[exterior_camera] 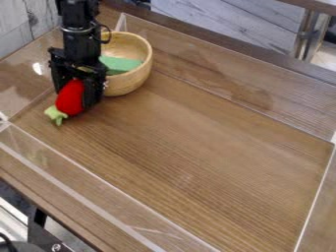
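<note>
A red object with green at its lower tip (69,98) lies on the wooden table at the left, beside a pale round bowl (132,77). Inside the bowl is a green item (121,64). My black gripper (75,81) is over the red object, with its fingers around or just above it. Whether the fingers touch it is hard to tell.
The wooden table (197,157) is clear across the middle, right and front. A metal frame (309,20) stands at the top right. Dark cables lie at the lower left edge.
</note>
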